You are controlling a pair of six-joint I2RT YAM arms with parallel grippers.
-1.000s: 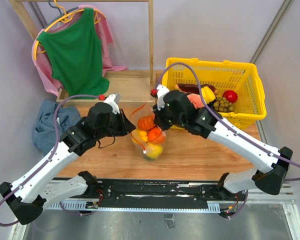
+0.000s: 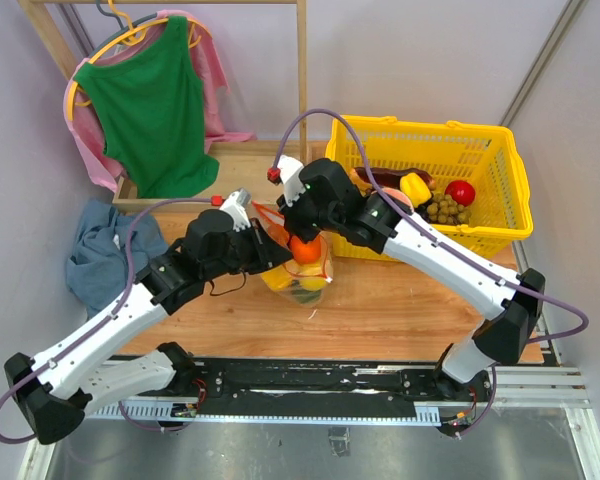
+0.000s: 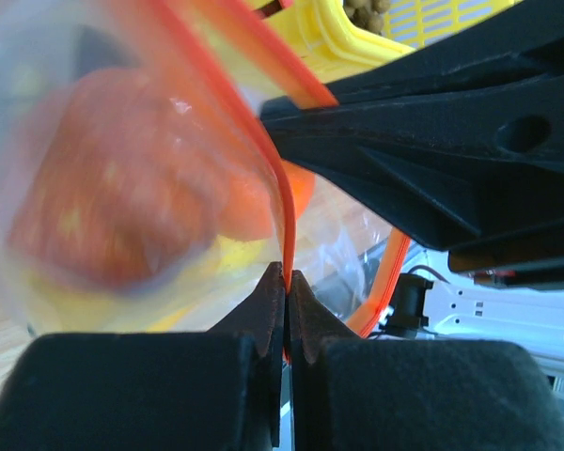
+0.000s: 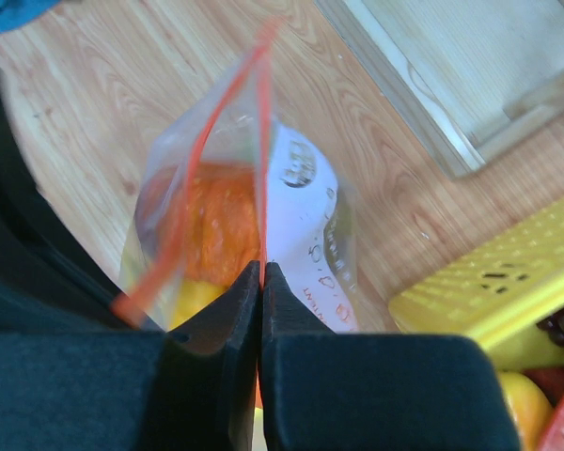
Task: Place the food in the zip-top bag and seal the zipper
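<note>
A clear bag [image 2: 310,292] with an orange-red rim stands in mid-table, with an orange fruit [image 2: 305,250] and yellow and green food inside. My left gripper is shut on the bag's orange rim [image 3: 280,202], which runs between its fingertips. On the other side of the mouth, my right gripper is shut with the bag's rim [image 4: 263,169] pinched in it. The two grippers are close together over the bag. A large orange-red food piece [image 4: 221,221] shows through the plastic. Part of the bag's mouth is hidden by the arms in the top view.
A yellow basket [image 2: 515,190] with more toy food stands at the back right. Behind the bag is a wooden clothes rack base [image 2: 255,165]; a blue cloth [image 2: 110,255] lies at the left. The front right tabletop [image 2: 400,320] is clear.
My right gripper has moved left, and the left gripper slightly right, bringing them close together. The bag's mouth has narrowed between them, and the bag has swayed.
</note>
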